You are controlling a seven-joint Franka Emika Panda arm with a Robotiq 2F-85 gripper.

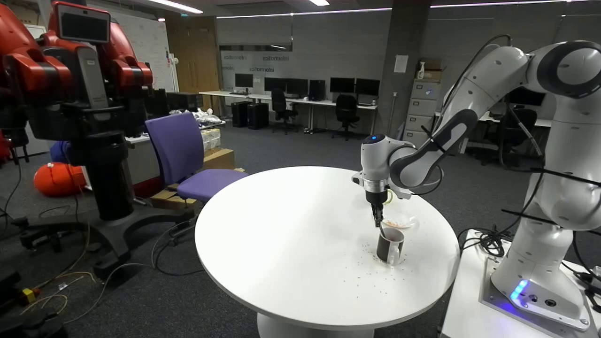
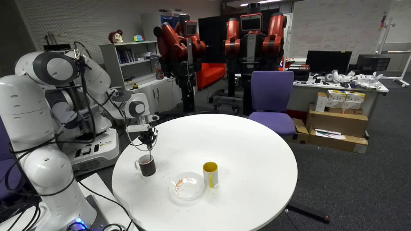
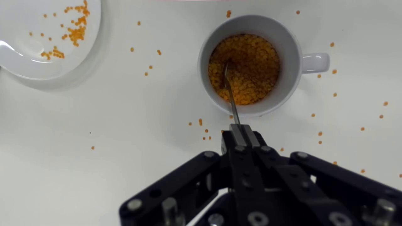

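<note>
My gripper is shut on the thin metal handle of a spoon (image 3: 232,99). The spoon slants down into a dark mug (image 3: 201,69) with a pale inside, its lower end sunk in small orange grains (image 3: 252,79), so the bowl is hidden. The mug stands upright on the round white table, handle to the right in the wrist view. In exterior view 2 the gripper (image 2: 149,145) is just above the mug (image 2: 147,166), on the table's left side.
A clear plate (image 2: 187,186) with scattered orange grains sits beside the mug. A white mug with yellow inside (image 2: 210,174) stands close to that plate. Loose grains dot the table (image 1: 293,236) around the dark mug; its far left part is bare.
</note>
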